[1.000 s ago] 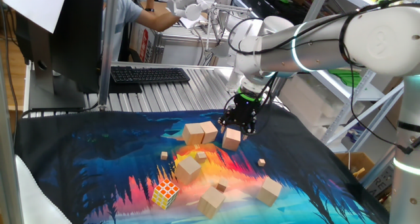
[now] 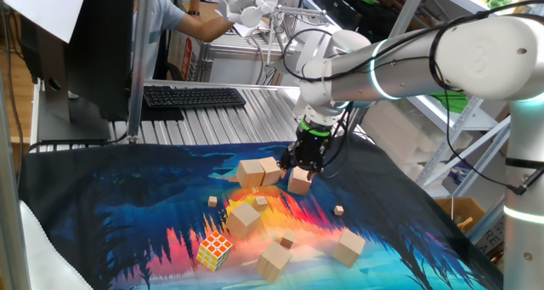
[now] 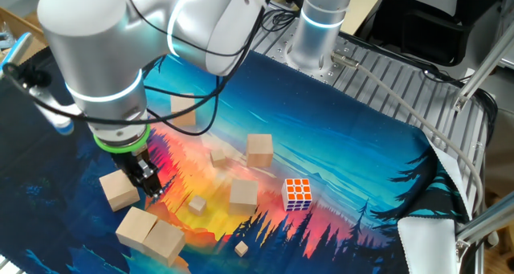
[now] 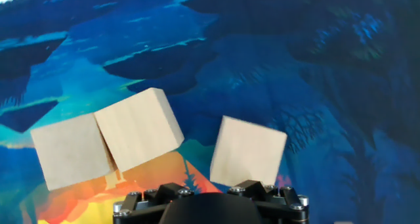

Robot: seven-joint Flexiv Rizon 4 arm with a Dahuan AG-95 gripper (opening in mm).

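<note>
My gripper (image 2: 302, 164) hangs low at the far side of the cloth, close to a single large wooden block (image 2: 299, 180). Its fingers look spread, with nothing seen between them. In the wrist view that block (image 4: 248, 152) lies ahead and right of centre, its near edge partly covered by the gripper. Left of it, two large blocks stand side by side, one pale (image 4: 72, 152) and one warmer in tone (image 4: 140, 129). Exterior view 2 shows the gripper (image 3: 151, 187) beside the single block (image 3: 115, 191). Whether they touch cannot be told.
More large blocks (image 3: 259, 150), several small cubes (image 3: 197, 204) and a Rubik's cube (image 3: 297, 195) are scattered over the printed cloth (image 3: 353, 145). A keyboard (image 2: 194, 98) and monitor (image 2: 93, 60) stand beyond the cloth. Its dark left part, in exterior view 1, is clear.
My gripper has shifted slightly left in exterior view 1 and turned somewhat, staying near the single block. The blocks and the Rubik's cube look unmoved.
</note>
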